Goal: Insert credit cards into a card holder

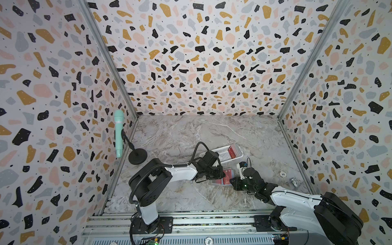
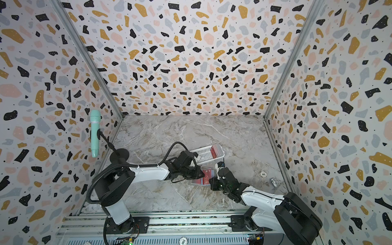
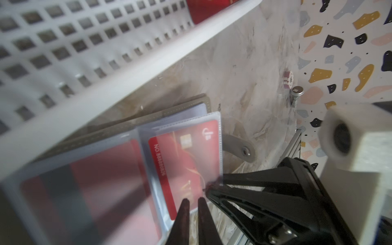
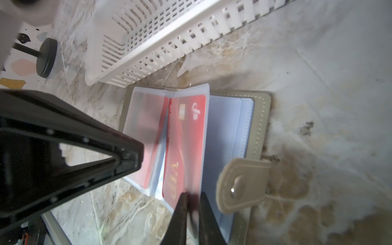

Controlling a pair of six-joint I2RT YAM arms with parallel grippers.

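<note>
The card holder lies spread on the table, its beige cover (image 4: 261, 122) beneath clear sleeve pages. A red card (image 3: 185, 159) sits in the sleeve on the right-hand page. Another red card (image 4: 145, 130) shows in the left-hand page. My right gripper is shut on the outer edge of the right-hand sleeve page (image 4: 206, 98), which is lifted and bent, with bluish pages exposed beneath. Just in front of that page's near edge, my left gripper stands slightly open. Nothing shows clearly between its fingers.
Directly behind the holder stands a white perforated basket (image 3: 134, 85) with a red item (image 1: 232, 152) inside. The holder's snap tab (image 4: 243, 183) sticks out on the right. A green microphone on a black stand (image 1: 137, 156) is far left. The back of the table is otherwise clear.
</note>
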